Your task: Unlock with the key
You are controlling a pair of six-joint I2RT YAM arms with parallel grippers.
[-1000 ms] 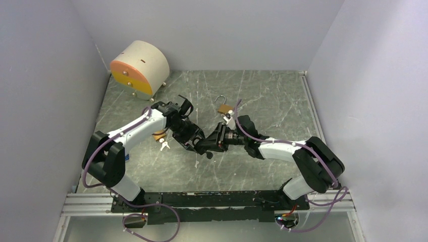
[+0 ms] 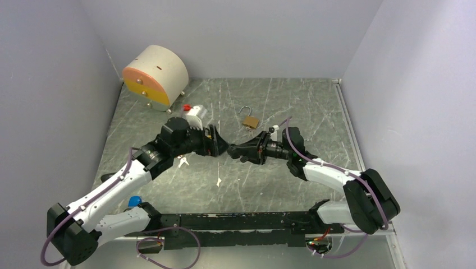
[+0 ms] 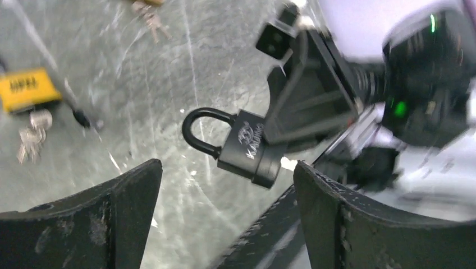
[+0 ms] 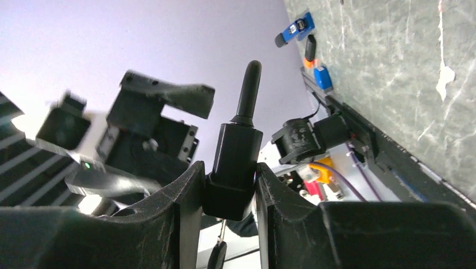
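A black padlock (image 3: 250, 145) (image 4: 233, 162) with a closed black shackle is held in my right gripper (image 2: 247, 148), which is shut on it. My left gripper (image 2: 216, 143) stands open just left of the padlock; in the left wrist view its fingers frame the lock from below, with nothing between them. Silver keys (image 2: 183, 160) (image 3: 31, 140) lie on the table to the left. More keys (image 3: 151, 19) lie near a brass padlock (image 2: 250, 122) with a silver shackle at the back centre.
A striped cylindrical box (image 2: 157, 73) stands at the back left. Blue items (image 2: 134, 200) (image 4: 323, 77) and a dark tool (image 4: 310, 47) lie at the left. Walls enclose the grey table (image 2: 303, 112); its back right is clear.
My left gripper has risen and swung slightly, its arm shifting toward the front left. My right gripper has moved slightly rightward with the black padlock in it.
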